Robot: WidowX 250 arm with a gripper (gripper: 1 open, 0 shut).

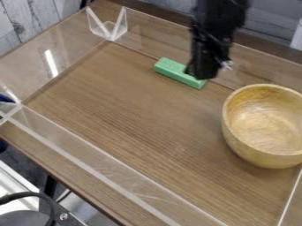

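Observation:
My black gripper (203,69) is low over the green block (174,72), its tip in front of the block's right part and hiding some of it. The gripper looks narrow and dark, blurred, and I cannot see whether anything is between its fingers. The block lies on the wooden table (106,132) toward the back middle.
A large wooden bowl (263,132) sits at the right. Clear plastic guards (109,25) edge the back and left. The middle and front of the table are clear. Dark cables lie off the table at lower left.

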